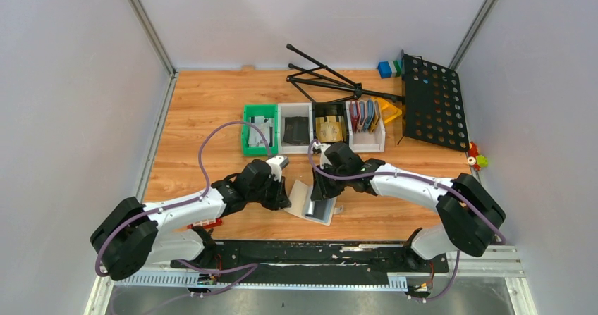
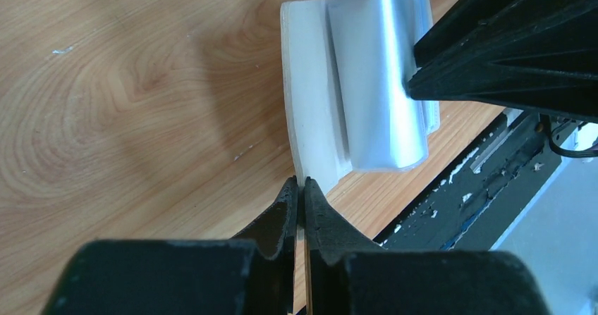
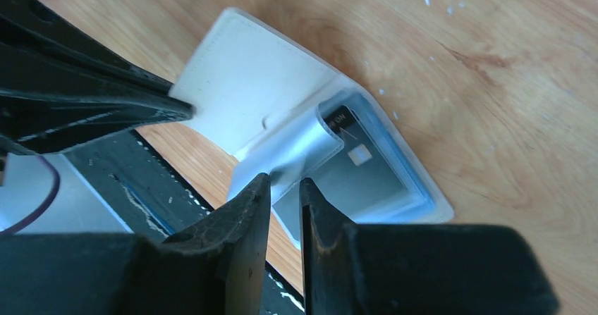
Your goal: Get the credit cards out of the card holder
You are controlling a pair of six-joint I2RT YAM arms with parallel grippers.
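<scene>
An opened card holder (image 1: 300, 197) lies on the table between my two grippers. Its pale cover (image 3: 247, 82) is spread out toward my left, and a clear plastic sleeve (image 2: 381, 82) is curled up off the other half. Under that sleeve a dark grey card (image 3: 374, 181) with a light square chip shows. My left gripper has its tips together at the edge of the pale cover. Narrowly apart, the tips of my right gripper touch the raised sleeve. Whether they pinch the sleeve or only press it is hard to tell.
Behind the arms stands a row of bins: green (image 1: 246, 142), white (image 1: 295, 148), black, and a white one (image 1: 367, 144) with several coloured cards. A black folded stand (image 1: 331, 82) lies beyond them. Bare table is free at the left.
</scene>
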